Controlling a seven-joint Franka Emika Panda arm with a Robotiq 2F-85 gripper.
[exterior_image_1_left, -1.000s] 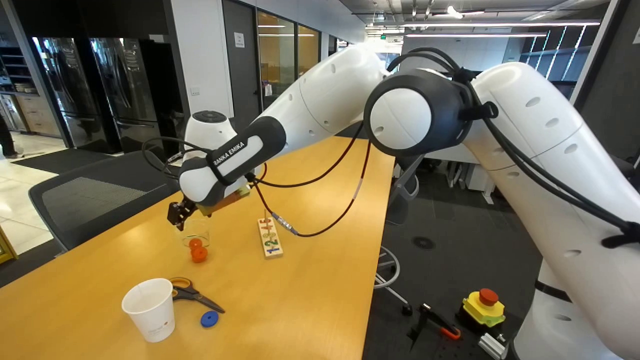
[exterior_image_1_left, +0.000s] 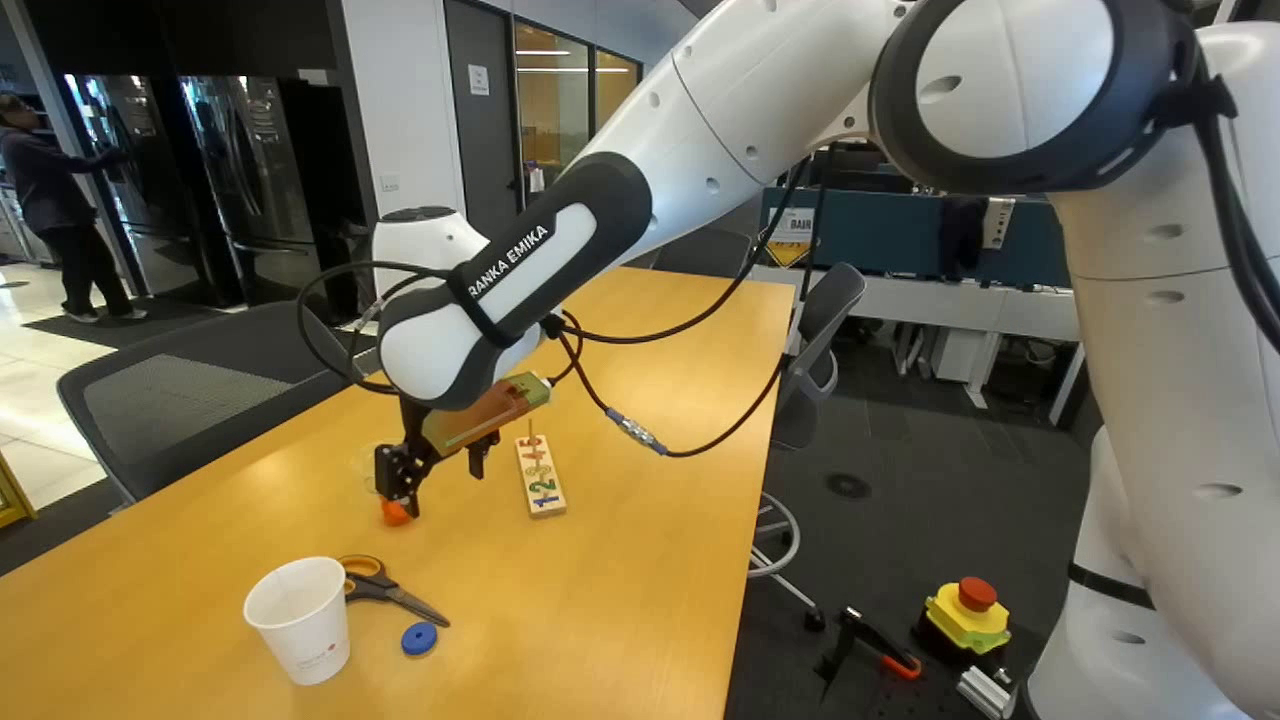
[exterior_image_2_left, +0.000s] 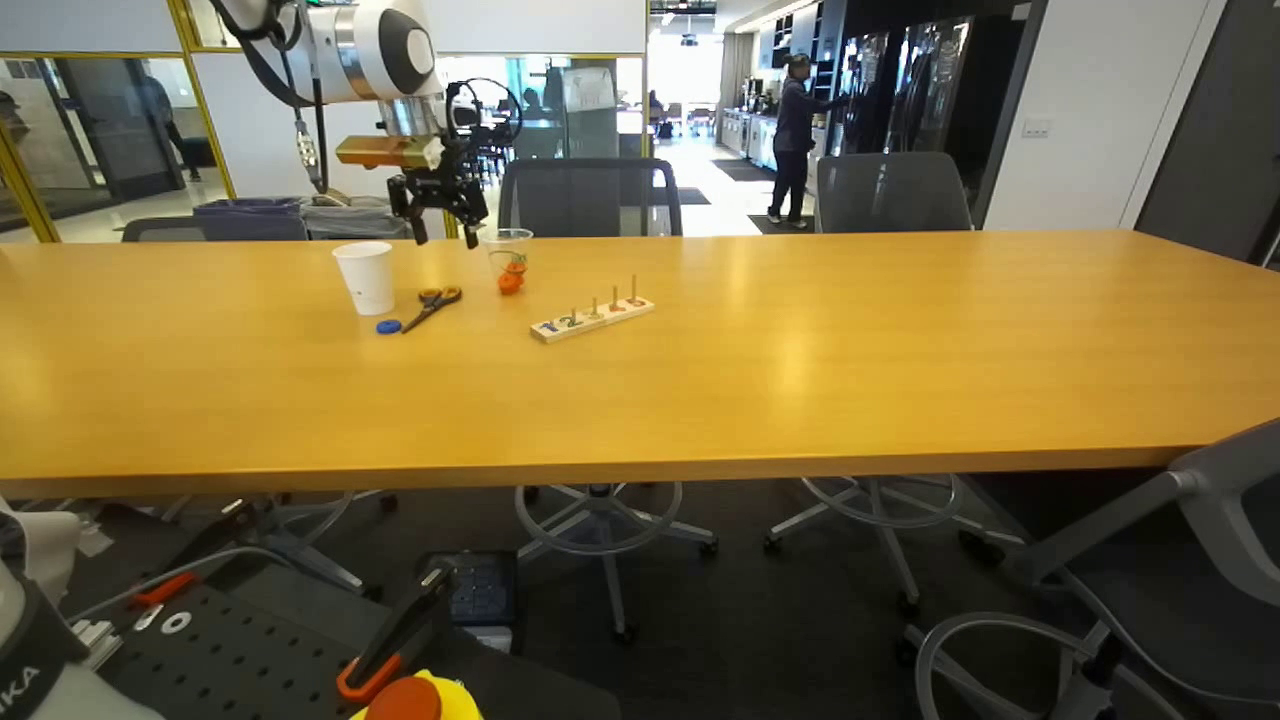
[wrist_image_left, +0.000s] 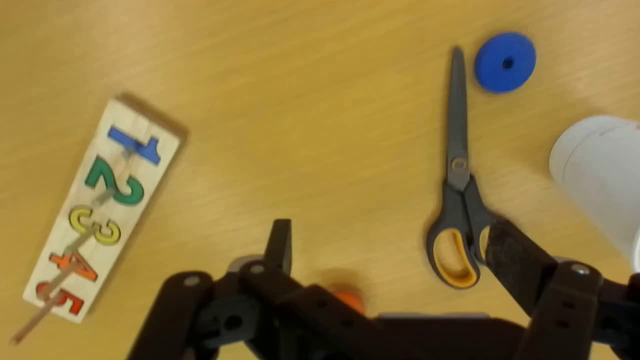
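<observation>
My gripper (exterior_image_1_left: 439, 480) hangs open above the table, with nothing between its fingers in the wrist view. Its spread fingers (wrist_image_left: 279, 245) frame the bottom of that view. A wooden board (wrist_image_left: 102, 210) with numerals and upright pegs lies flat at the left there; no rings show on the pegs. A blue ring (wrist_image_left: 505, 62) lies by the tip of the scissors (wrist_image_left: 458, 174). The white paper cup (exterior_image_1_left: 300, 618) stands upright beside the scissors. Orange pieces (exterior_image_2_left: 512, 280) are at a clear plastic cup (exterior_image_2_left: 509, 244); in exterior view 1 my gripper mostly hides them.
Most of the long table (exterior_image_2_left: 900, 348) is bare, above all toward its far end from the cups. Chairs (exterior_image_2_left: 590, 198) line its edge. A loose cable (exterior_image_1_left: 720, 438) hangs from the arm over the table.
The arm has swung my gripper toward the camera and slightly right in exterior view 1. It now covers most of the orange pieces. The objects on the table look unmoved. A person now stands by the fridge.
</observation>
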